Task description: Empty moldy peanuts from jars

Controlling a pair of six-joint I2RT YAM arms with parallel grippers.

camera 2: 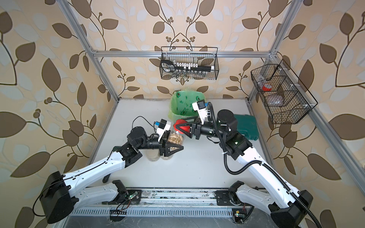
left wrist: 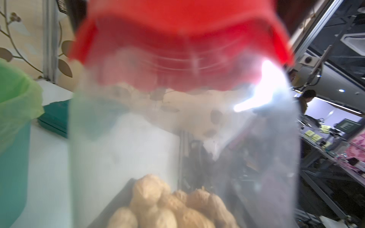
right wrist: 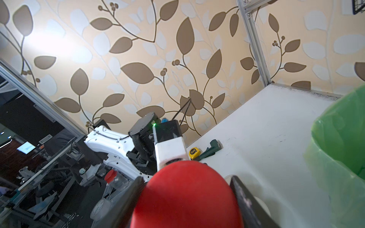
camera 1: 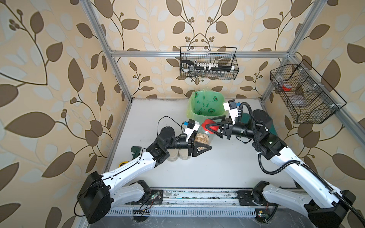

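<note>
A clear jar of peanuts [camera 1: 201,139] with a red lid [camera 1: 209,124] is held between both grippers above the table. My left gripper [camera 1: 201,148] is shut on the jar's body; the left wrist view shows peanuts [left wrist: 152,190] in its lower part under the lid. My right gripper [camera 2: 181,129] is shut on the red lid, which fills the bottom of the right wrist view [right wrist: 186,197]. Just behind them stands a bin with a green liner [camera 1: 205,104]. More jars [camera 2: 152,155] stand on the table under the left arm.
A teal case [camera 2: 247,127] lies at the right. A green tool [right wrist: 211,148] and yellow tape measure [right wrist: 194,152] lie at the left. Wire baskets [camera 2: 190,62] hang on the back and right frame. The table [camera 1: 144,114] is clear at back left.
</note>
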